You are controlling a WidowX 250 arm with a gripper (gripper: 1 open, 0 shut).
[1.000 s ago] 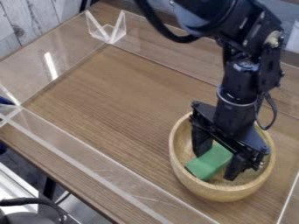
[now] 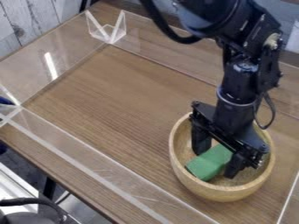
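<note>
A light wooden bowl (image 2: pixel 225 188) stands at the right side of the table, with a green object (image 2: pixel 208 163) lying inside it. My black gripper (image 2: pixel 223 143) hangs down into the bowl over the green object, its fingers open on either side above it. Whether a finger touches the object cannot be told; the arm hides part of the bowl.
The wooden table (image 2: pixel 111 105) is clear across its left and middle. A clear plastic piece (image 2: pixel 105 28) stands at the back left. Cables and a dark frame lie beyond the table's lower left edge.
My gripper has shifted very slightly within the bowl; the bowl and the green object look almost unchanged.
</note>
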